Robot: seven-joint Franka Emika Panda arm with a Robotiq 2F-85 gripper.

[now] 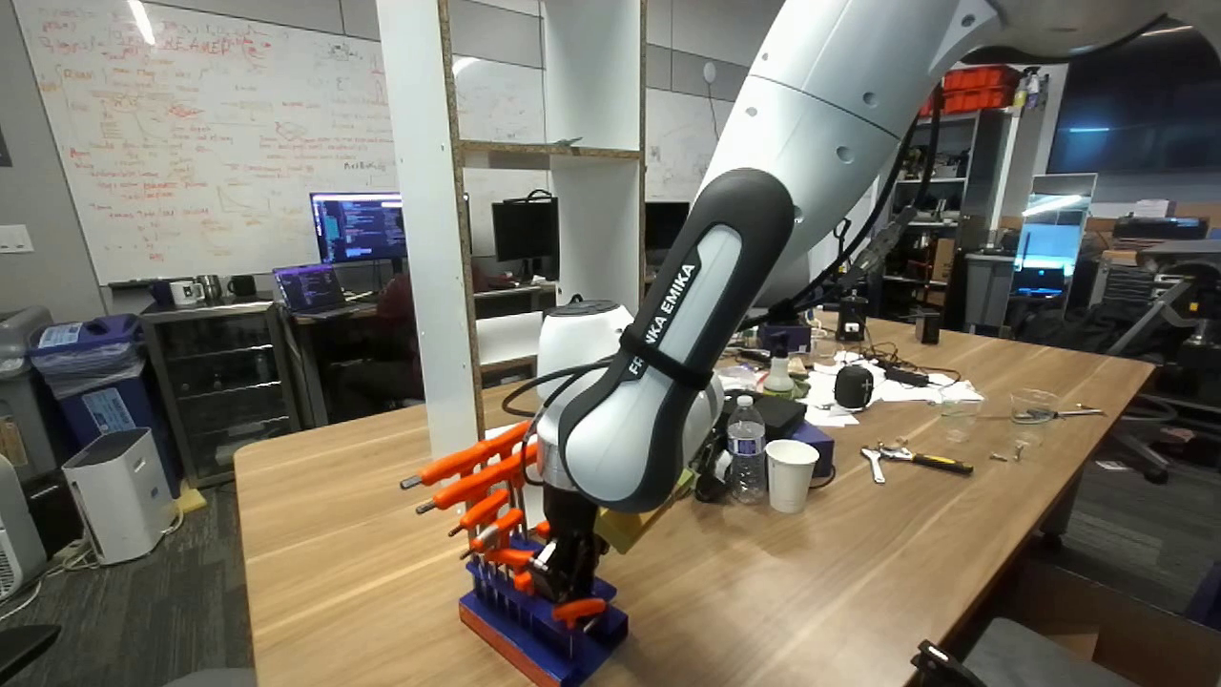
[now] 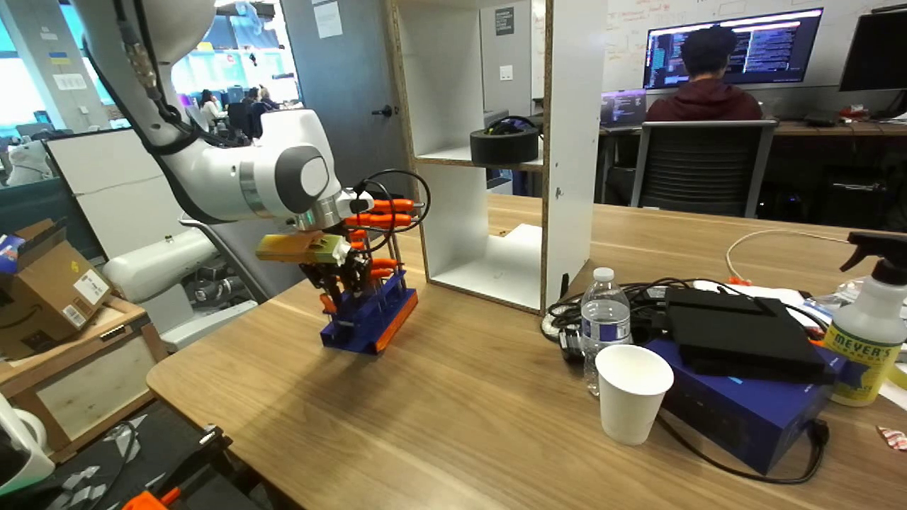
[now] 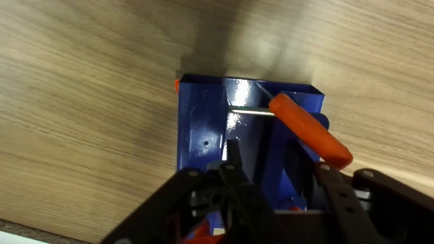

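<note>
My gripper is part open, with a gap between its dark fingers over the blue hex-key stand (image 3: 202, 122). An orange handle (image 3: 311, 132) lies slantwise at the right finger in the wrist view, its near end partly over that finger. It does not sit squarely between the two fingers. A thin metal shaft shows at the handle's far end. In exterior view 1, this small orange handle (image 1: 579, 613) is low at the stand's near end, just below the gripper (image 1: 567, 582). Several larger orange-handled keys (image 1: 475, 487) stand behind the gripper.
A tall white shelf unit (image 2: 571, 153) stands beyond the stand. Off to the side are a water bottle (image 2: 605, 319), a white paper cup (image 2: 631, 395) and a blue box (image 2: 748, 408) with cables. The tabletop in front of the stand is bare.
</note>
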